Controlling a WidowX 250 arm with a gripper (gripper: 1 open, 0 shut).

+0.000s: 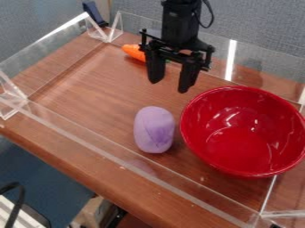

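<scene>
My black gripper (170, 77) hangs over the middle of the wooden tabletop, open, its two fingers spread with nothing between them. Below it, slightly toward the front, lies a purple oval object (154, 129), resembling an eggplant or potato. A large red bowl (242, 132) stands at the right. An orange carrot (136, 52) lies behind the gripper, partly hidden by it.
Clear plastic walls (131, 187) border the wooden work area (78, 89) along its edges. The left part of the surface is bare. A dark cable and a small block sit off the table at the lower left.
</scene>
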